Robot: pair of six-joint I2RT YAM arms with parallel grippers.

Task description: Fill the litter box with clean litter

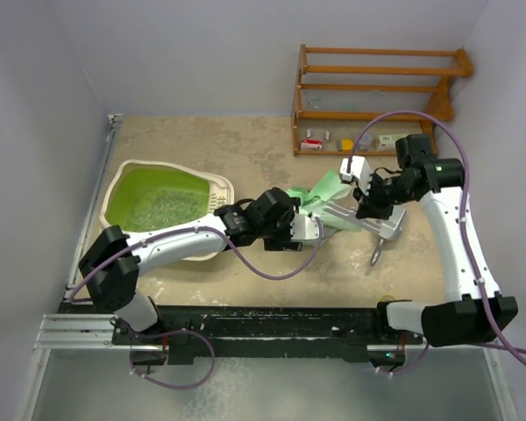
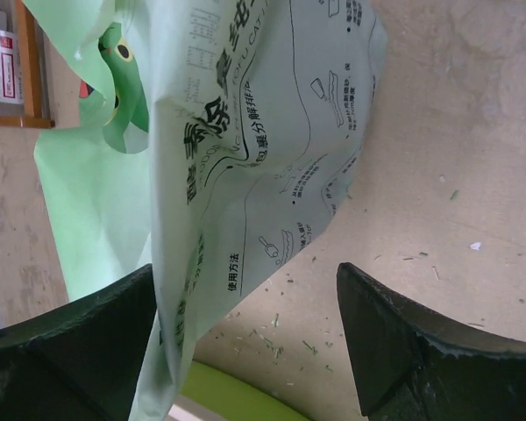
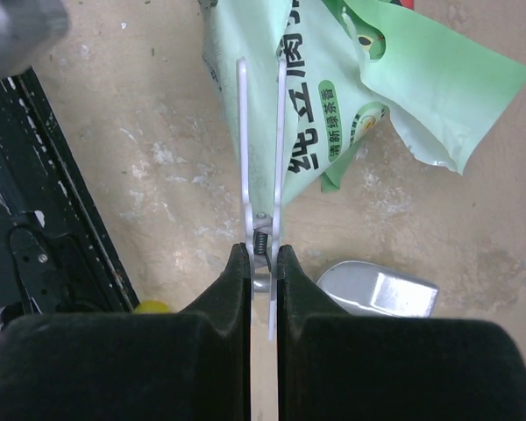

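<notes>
The pale green litter bag point(image 1: 320, 197) lies at the table's middle, its torn flap and printed side visible point(image 2: 280, 149). My left gripper is open at the bag, a folded strip of it between the fingers. My right gripper is shut on a long pale plastic sealing clip point(image 3: 244, 158), which lies across the bag. In the top view, the litter box point(image 1: 123, 202) stands at left with a green interior.
A wooden rack point(image 1: 377, 68) with small items stands at the back right. A metal scoop-like object point(image 3: 377, 288) lies on the table beside the bag. The front middle of the table is clear.
</notes>
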